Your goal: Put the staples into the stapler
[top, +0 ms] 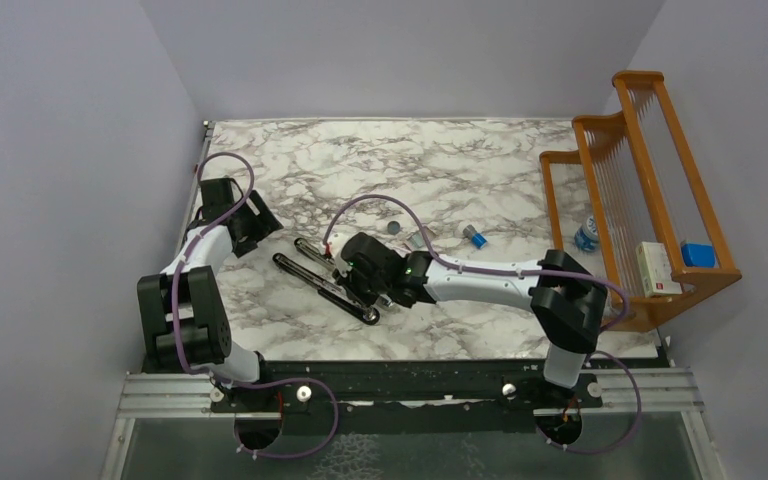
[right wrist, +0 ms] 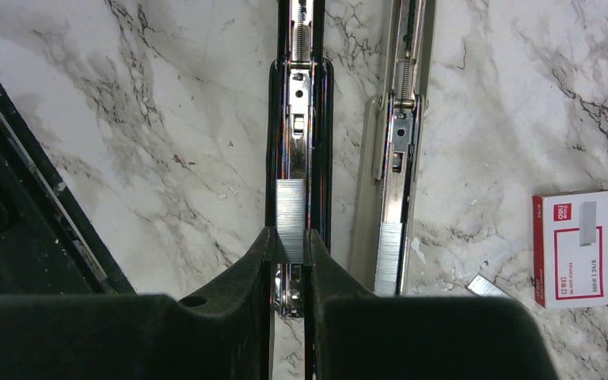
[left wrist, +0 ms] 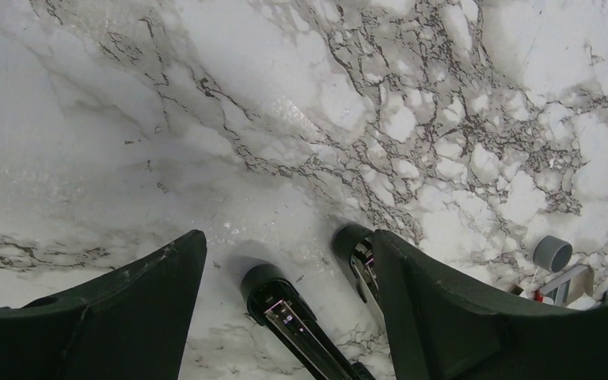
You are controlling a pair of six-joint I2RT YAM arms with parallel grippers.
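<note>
Two opened-out staplers lie side by side, a black stapler point(right wrist: 272, 150) and a grey stapler point(right wrist: 366, 190). My right gripper is shut on a silver strip of staples point(right wrist: 290, 207), which lines up over the black stapler's metal channel; whether it rests in the channel I cannot tell. Another staple strip point(right wrist: 389, 253) lies in the grey stapler's channel. Off to the staplers' far left, my left gripper is part open, nothing between its fingers; beyond them show the end of the black stapler point(left wrist: 265, 289) and of the grey one point(left wrist: 354, 241).
A red and white staple box point(right wrist: 574, 249) and a loose staple strip point(right wrist: 487, 286) lie beside the grey stapler. A blue-ended cylinder point(top: 474, 236) and a small grey cap point(top: 393, 227) stand farther back. At the right is a wooden shelf point(top: 640, 170). The back of the table is clear.
</note>
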